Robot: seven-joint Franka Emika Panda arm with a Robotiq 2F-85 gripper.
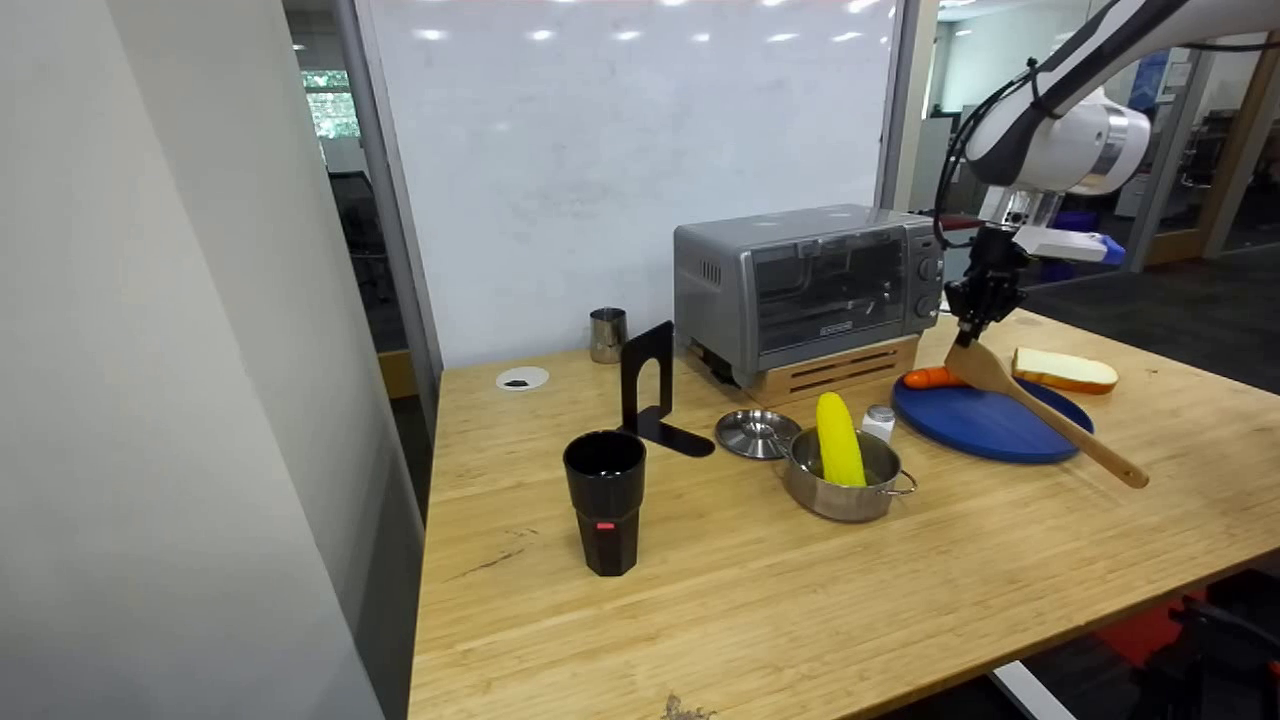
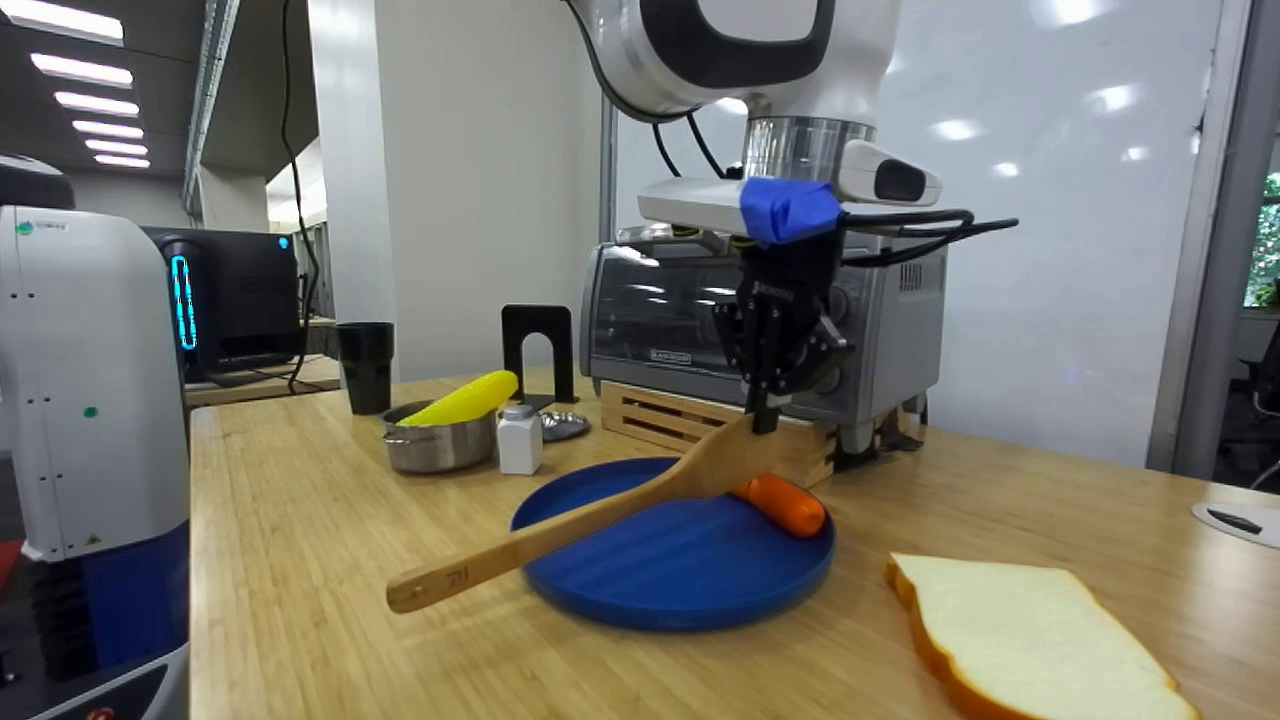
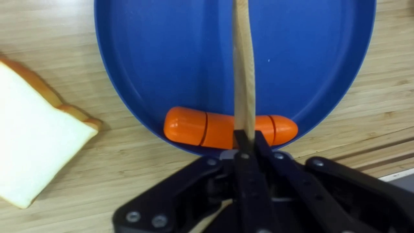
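My gripper [image 2: 764, 420] is shut on the broad blade end of a wooden spatula [image 2: 672, 480], above the far side of a blue plate [image 2: 672, 588]. The spatula slants down across the plate, and its handle reaches past the rim in both exterior views. In the wrist view, the spatula [image 3: 243, 70] appears as a narrow strip running up from between my fingers. Below it an orange toy carrot [image 3: 186, 126] lies on the plate by the rim, partly covered by the blade. Whether the spatula touches plate or carrot I cannot tell.
A bread slice [image 2: 1032, 624] lies beside the plate. The toaster oven [image 1: 828, 288] stands close behind on a wooden crate [image 1: 840, 370]. Left of the plate are a white shaker [image 1: 878, 424] and a pot [image 1: 846, 494] holding a yellow toy vegetable [image 1: 839, 438]. The front-left table is open around a black cup [image 1: 606, 504].
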